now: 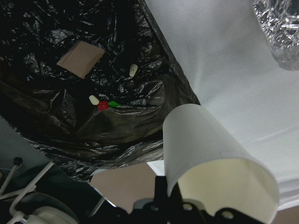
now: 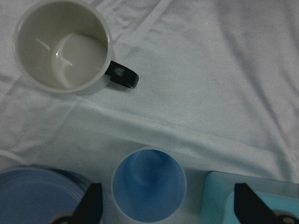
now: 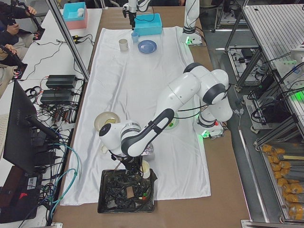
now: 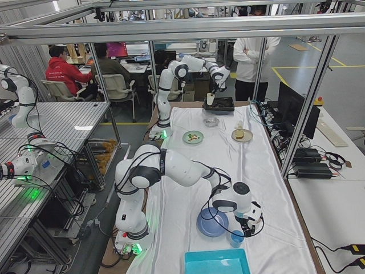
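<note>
My left gripper is shut on a white paper cup (image 1: 205, 140) over the black bag-lined bin (image 1: 117, 135), which holds a cardboard piece (image 1: 80, 58) and small red, green and pale bits. A crumpled foil item (image 1: 280, 32) lies on the cloth beside it. My right gripper stands open above a blue cup (image 2: 147, 184), beside a white mug (image 2: 65, 56), a blue plate (image 2: 32, 200) and a turquoise tray (image 2: 252, 205).
A cream plate (image 3: 107, 115) and a green plate (image 4: 193, 137) sit on the white cloth (image 3: 128, 80). The monitor (image 3: 21, 133) stands along one side; the middle of the cloth is fairly clear.
</note>
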